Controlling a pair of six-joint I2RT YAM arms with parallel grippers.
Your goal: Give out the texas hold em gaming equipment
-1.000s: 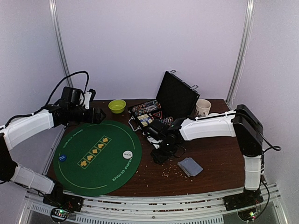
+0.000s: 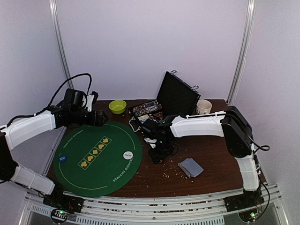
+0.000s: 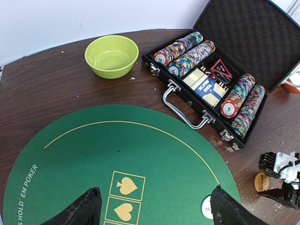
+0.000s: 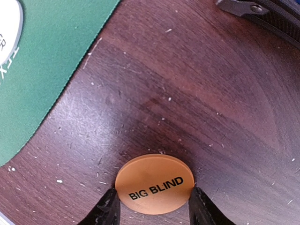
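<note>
The orange BIG BLIND disc (image 4: 154, 183) is framed by the two fingers of my right gripper, which stand apart at its left and right edges; whether they press on it cannot be told. In the left wrist view this orange disc (image 3: 261, 182) shows between the right gripper's dark fingers. My left gripper is open above the green poker mat (image 2: 89, 180), with nothing between its fingers. A white dealer button (image 2: 128, 155) and a blue disc (image 2: 62, 159) lie on the mat. Right of it sits a deck of cards (image 2: 191, 167).
At the back, an open black case (image 3: 159, 70) holds chip rows, a boxed card deck and a red triangular piece. A green bowl (image 2: 117, 106) stands left of it, a white cup (image 2: 203, 107) right. Small pale crumbs lie scattered on the table (image 2: 220, 173) around the card deck.
The right arm has shifted slightly left in the top view. The left arm has moved a little to the right. The discs on the mat, card deck and case have stayed put.
</note>
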